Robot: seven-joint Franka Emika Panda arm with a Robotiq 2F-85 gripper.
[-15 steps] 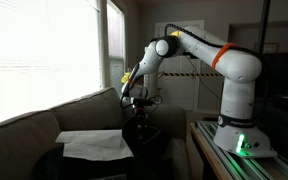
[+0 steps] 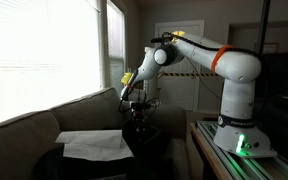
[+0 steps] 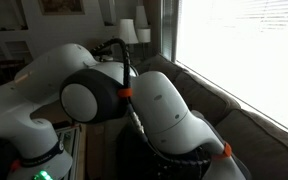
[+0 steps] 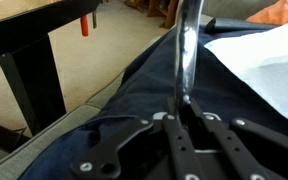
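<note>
In the wrist view a shiny metal rod-like piece (image 4: 187,50) rises from between the fingers, and my gripper is shut on it. Its lower end is hidden by the fingers, and I cannot tell what object it belongs to. Behind it spreads a dark navy cloth (image 4: 114,105). Exterior view 1 has my gripper (image 2: 138,106) small and dark over the far part of the couch; the held piece is not clear there. Exterior view 2 shows mostly the white arm (image 3: 159,110), with the gripper out of sight.
A white sheet (image 2: 94,145) lies on the dark cover, on the couch (image 2: 24,140). A wooden table edge (image 2: 216,155) runs by the arm's base. In the wrist view, a dark table with a black leg (image 4: 39,85) stands at left, over carpet (image 4: 104,55).
Over the last second the arm's elbow has lowered and shifted slightly left in exterior view 1. The white sheet has stayed in place.
</note>
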